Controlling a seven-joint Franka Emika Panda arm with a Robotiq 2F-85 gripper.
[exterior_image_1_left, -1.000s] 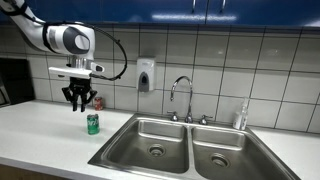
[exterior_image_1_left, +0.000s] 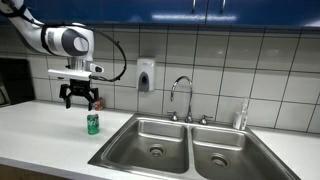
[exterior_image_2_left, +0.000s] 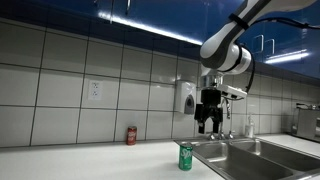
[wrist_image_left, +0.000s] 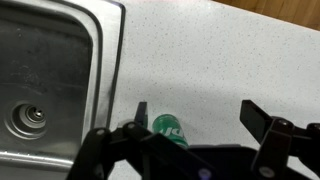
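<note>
A green can (exterior_image_1_left: 93, 124) stands upright on the white counter, left of the sink. My gripper (exterior_image_1_left: 79, 104) is open above the counter, with its fingertips higher than the can and a little to its left in exterior view 1. From the other side, the gripper (exterior_image_2_left: 209, 128) appears above and to the right of the can (exterior_image_2_left: 185, 156). In the wrist view the green, lettered side of the can (wrist_image_left: 168, 127) shows near the left finger, partly covered by gripper parts lower down. Nothing is held between the fingers.
Toward the back wall stands a red can (exterior_image_2_left: 131, 135). A double sink (exterior_image_1_left: 187, 152) with a tall faucet (exterior_image_1_left: 181, 95) lies to the right. A white dispenser (exterior_image_1_left: 146, 75) hangs on the tiles, and a bottle (exterior_image_1_left: 241, 115) stands behind the sink. The counter's front left is clear.
The gripper has come down slightly, and its fingers look farther apart in exterior view 1. The green can has stayed in place.
</note>
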